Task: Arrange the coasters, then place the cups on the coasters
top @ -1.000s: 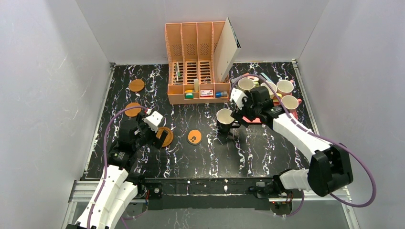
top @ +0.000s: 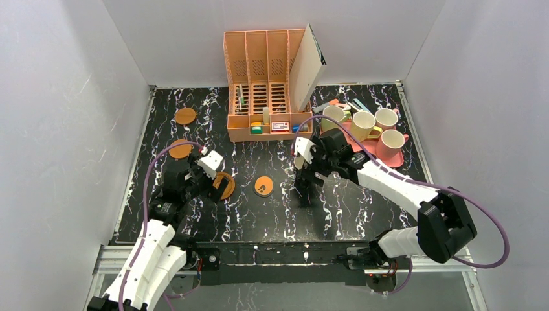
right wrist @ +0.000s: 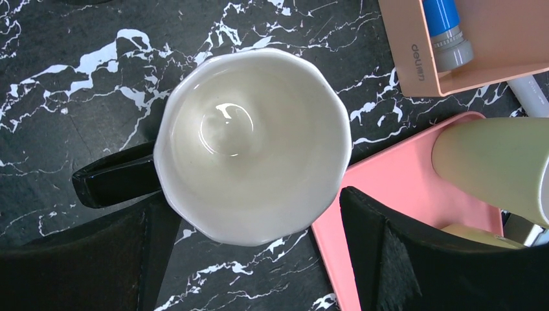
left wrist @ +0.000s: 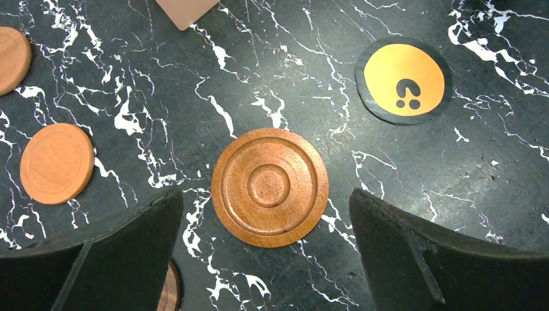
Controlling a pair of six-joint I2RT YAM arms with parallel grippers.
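The cup (right wrist: 252, 146), black outside and pale inside, stands on the dark marbled surface; its black handle (right wrist: 120, 175) points left in the right wrist view. My right gripper is open over it, one finger near each side of the rim. From above, that arm covers most of the cup. My left gripper hovers open and empty over a round brown wooden coaster (left wrist: 270, 188). An orange-and-grey coaster with a dark print (top: 263, 186) lies between the two arms.
Several mugs (top: 392, 144) sit on a pink tray (right wrist: 414, 162) at the right. An orange compartment box (top: 262, 136) stands at the back. Other wooden coasters (top: 185, 116) lie at the left. The front middle is clear.
My right gripper has moved left and slightly toward the front, from beside the cup to over it, now hiding most of it from above. The left arm looks still.
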